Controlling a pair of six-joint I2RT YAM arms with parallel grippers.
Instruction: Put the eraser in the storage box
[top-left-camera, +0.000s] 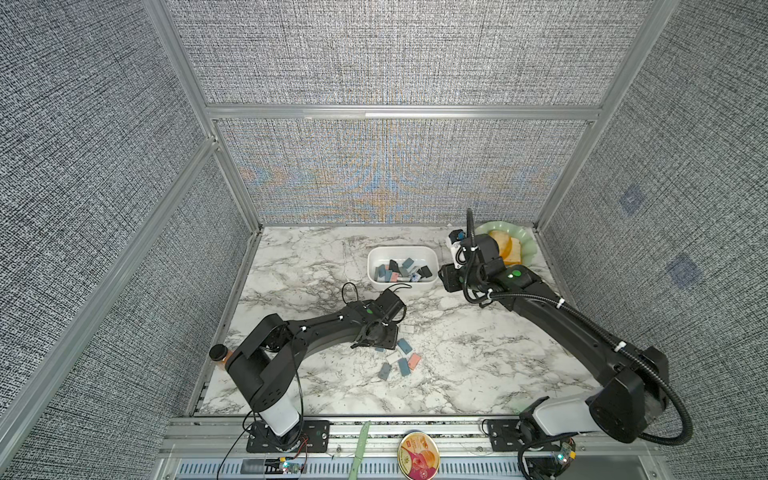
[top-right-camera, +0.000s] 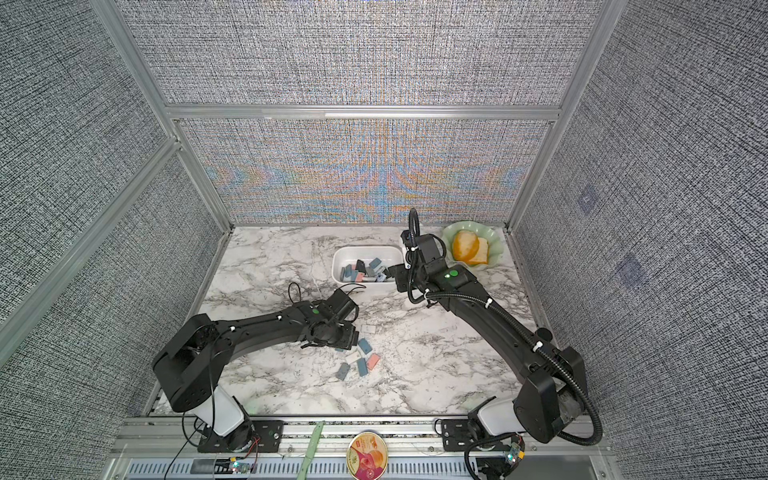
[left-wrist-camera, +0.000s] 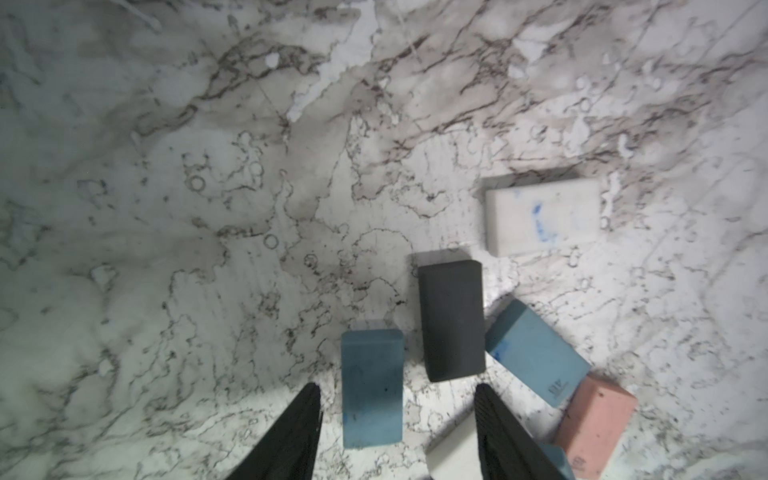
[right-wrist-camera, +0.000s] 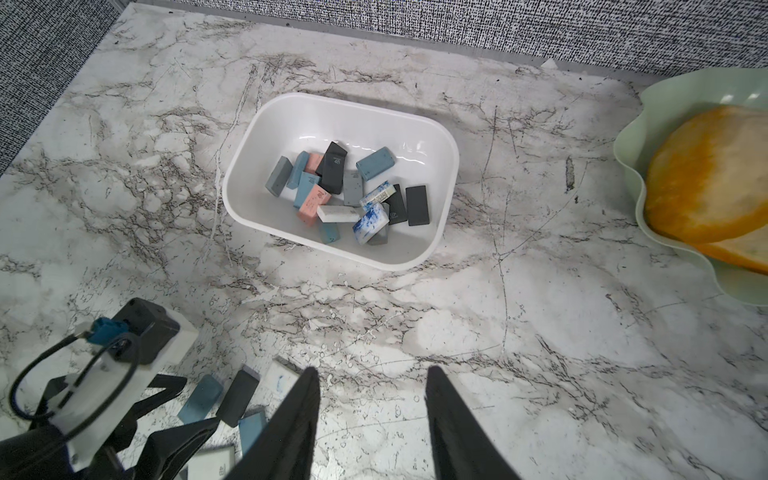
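Observation:
My left gripper is open over loose erasers on the marble table, its fingers either side of a blue eraser (left-wrist-camera: 372, 388). A black eraser (left-wrist-camera: 452, 320), a white one (left-wrist-camera: 542, 216), another blue one (left-wrist-camera: 536, 352) and a pink one (left-wrist-camera: 594, 420) lie to its right. The white storage box (right-wrist-camera: 438, 176) at the back holds several mixed erasers. My right gripper hangs open at the box's front right, nothing between its fingers, as the right wrist view shows.
A green bowl (right-wrist-camera: 640, 144) with bread stands at the back right. Bare table (right-wrist-camera: 584, 368) lies in front of the bowl and left of the box. A round tub (top-left-camera: 418, 454) sits on the front rail.

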